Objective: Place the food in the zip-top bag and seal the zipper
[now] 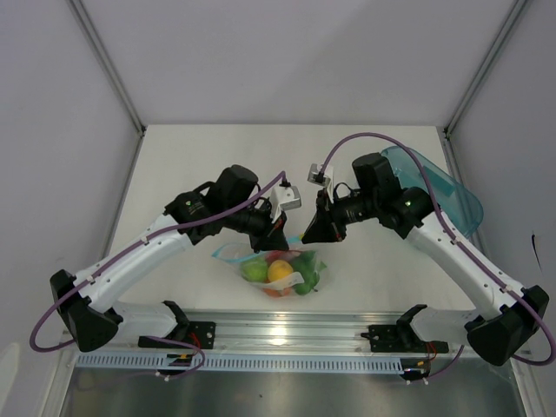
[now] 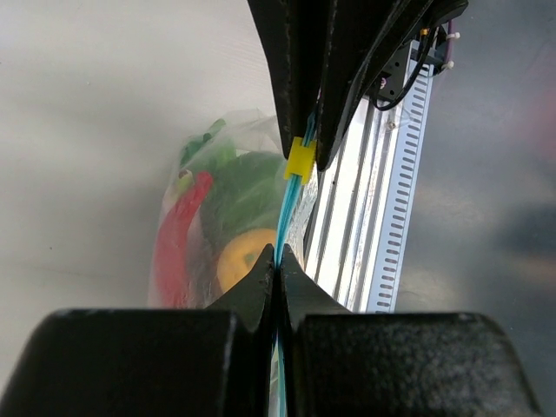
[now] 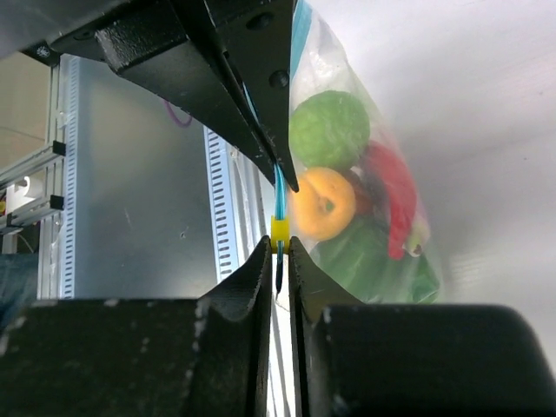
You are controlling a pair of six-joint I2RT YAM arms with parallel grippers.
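Observation:
The zip bag (image 1: 280, 276) lies near the table's front, holding green items, a yellow-orange piece (image 3: 326, 204) and a red pepper (image 3: 389, 195). My left gripper is shut on the blue zipper strip, which runs between its fingertips. My right gripper is closed round the yellow zipper slider (image 3: 280, 228) at the strip's end, its tips very near it; whether they grip it firmly is hard to tell. In the left wrist view the slider (image 2: 299, 156) sits between the right fingertips.
A teal translucent bin (image 1: 434, 191) stands at the right of the table, behind the right arm. The back and left of the table are clear. Metal rails edge the front.

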